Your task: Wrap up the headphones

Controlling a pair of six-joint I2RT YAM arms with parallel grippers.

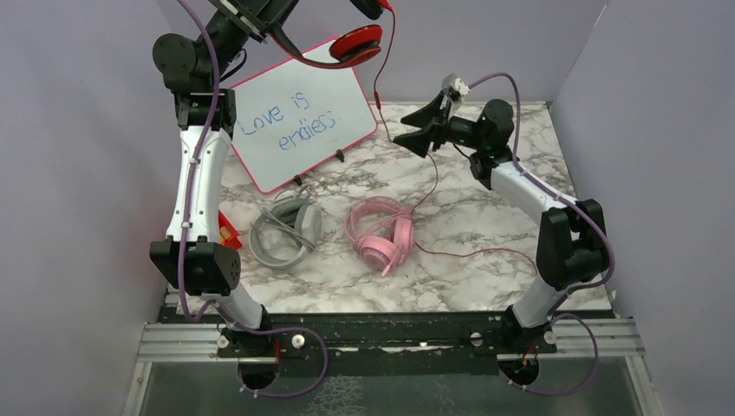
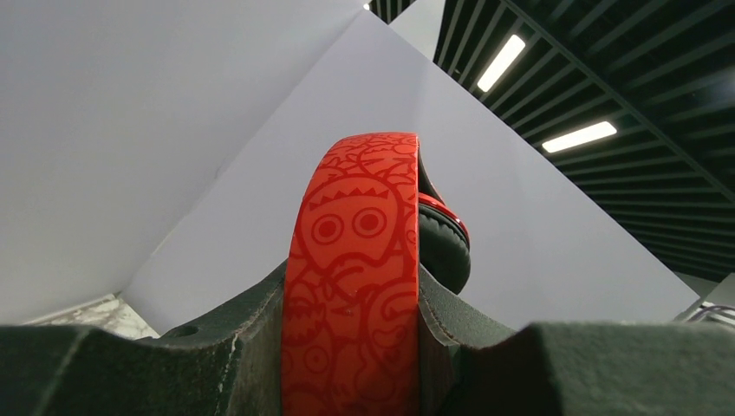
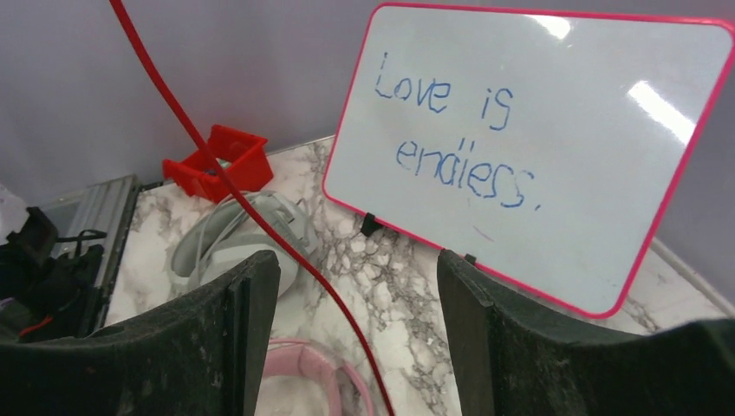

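My left gripper is shut on the patterned red band of the headphones (image 2: 355,225), held high at the top of the top view; a red ear cup (image 1: 355,43) hangs off to the right. A thin red cable (image 1: 378,95) runs down from them to the table (image 1: 477,208). My right gripper (image 1: 409,132) is open above the back middle of the table. In the right wrist view the cable (image 3: 303,260) passes diagonally between and beyond its fingers, with no visible grip on it.
Grey headphones (image 1: 264,251) and pink headphones (image 1: 388,247) lie on the marble. A whiteboard (image 1: 329,95) leans at the back left, and a red bin (image 3: 243,165) stands at the left edge. The front right is clear apart from cable.
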